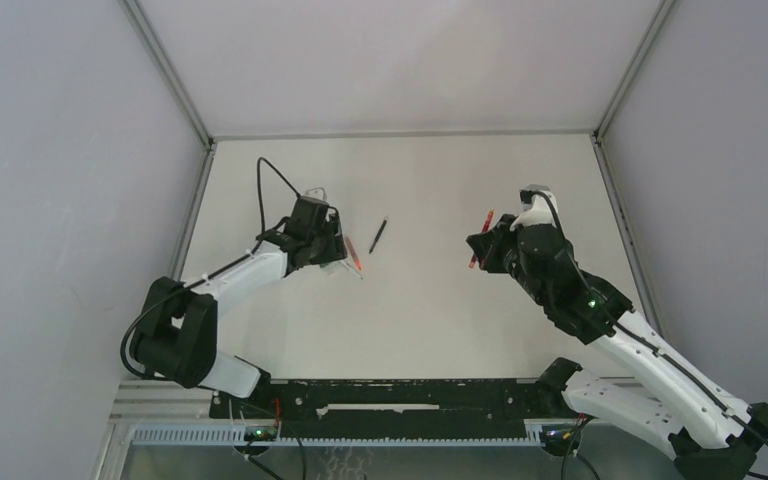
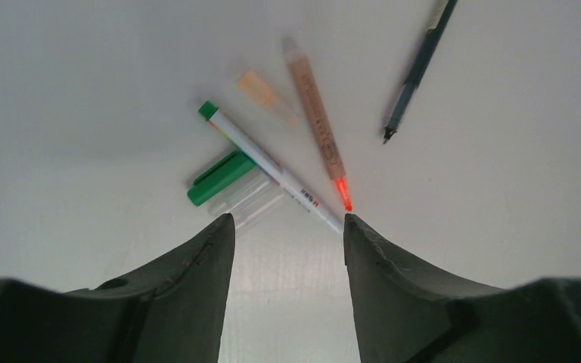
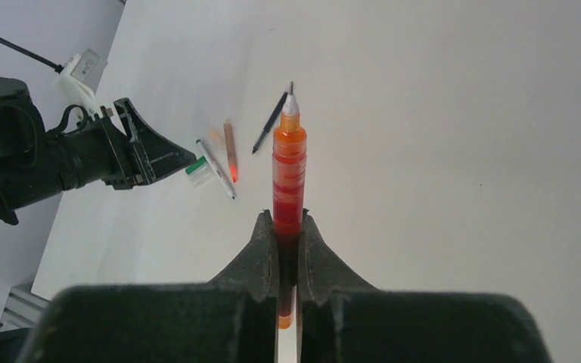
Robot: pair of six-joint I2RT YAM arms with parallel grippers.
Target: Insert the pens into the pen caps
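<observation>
My right gripper is shut on a red-orange pen (image 3: 289, 166), held with its tip up, above the right of the table. My left gripper hangs open over a group on the left: a white pen (image 2: 265, 159), an orange pen (image 2: 318, 121), a green cap (image 2: 219, 178), a clear cap (image 2: 250, 200) and a faint orange-tinted cap (image 2: 265, 94). A black pen (image 2: 416, 68) lies a little apart from them.
The white table (image 1: 430, 310) is bare in the middle, front and back. Walls enclose it at both sides and the back.
</observation>
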